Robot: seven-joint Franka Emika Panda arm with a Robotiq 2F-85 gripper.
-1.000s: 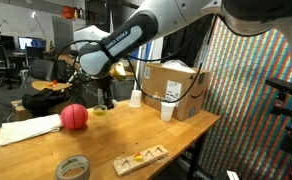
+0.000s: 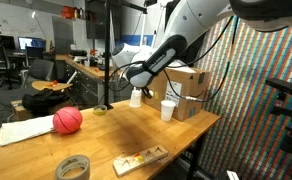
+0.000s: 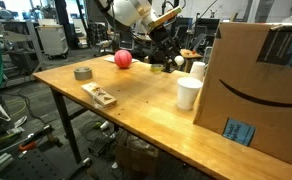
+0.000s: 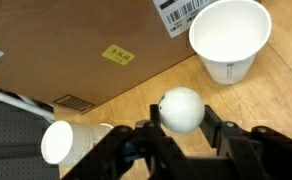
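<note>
A white ball [image 4: 181, 108] is pinched between the black fingers of my gripper in the wrist view. Exterior view 2 has the ball [image 3: 179, 61] hanging above the table's far side, clear of the surface. Nearby stand two white cups: an open one [image 4: 229, 45] in the upper right of the wrist view, and another [image 4: 71, 142] at lower left. Between these two, seen from above, is the ball. In exterior view 1 the cups are the near one [image 2: 167, 110] and the far one [image 2: 136, 97].
Behind the cups rises a large cardboard box [image 3: 256, 85]. A red ball [image 2: 67, 119], a white cloth [image 2: 26, 130], a tape roll [image 2: 73, 168] and a wooden piece [image 2: 140, 159] lie elsewhere on the table. Its middle is clear.
My arm has swung right in exterior view 1, from over the middle of the table to near the two cups and the box. The cups have stayed put.
</note>
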